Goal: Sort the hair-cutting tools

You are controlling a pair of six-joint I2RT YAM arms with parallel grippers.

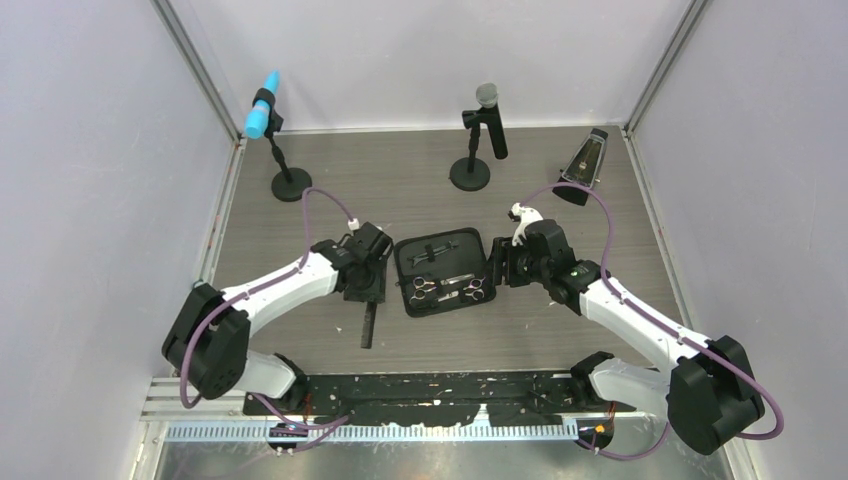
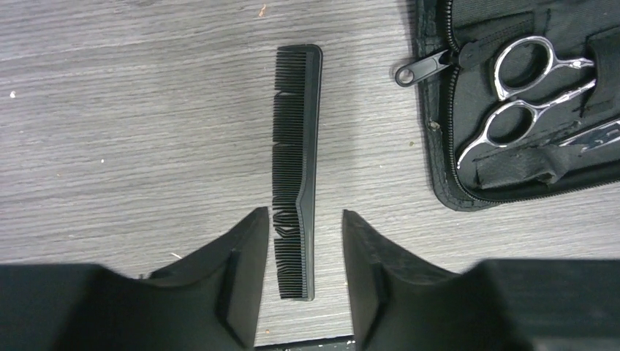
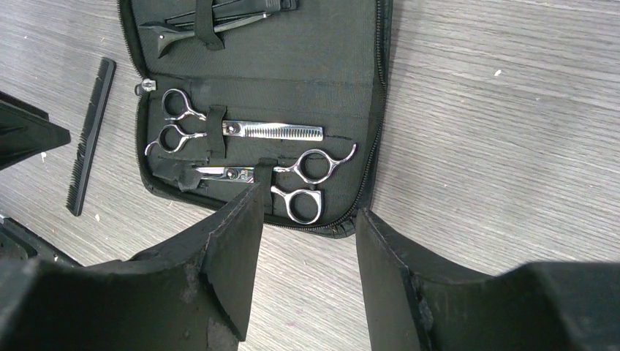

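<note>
A black comb [image 2: 309,146] lies on the table, left of an open zippered case [image 1: 420,305]. The case holds scissors [image 2: 523,66], thinning scissors [image 3: 281,130] and further tools [image 3: 245,18] under elastic loops. My left gripper is open above the comb, nothing between its fingers. My right gripper is open over the case's right end, also empty.
Two stands, one with a blue cylinder [image 1: 262,110], one with a microphone [image 1: 487,110], stand at the back, with a dark metronome-like object [image 1: 582,165] at back right. The table front and sides have free room.
</note>
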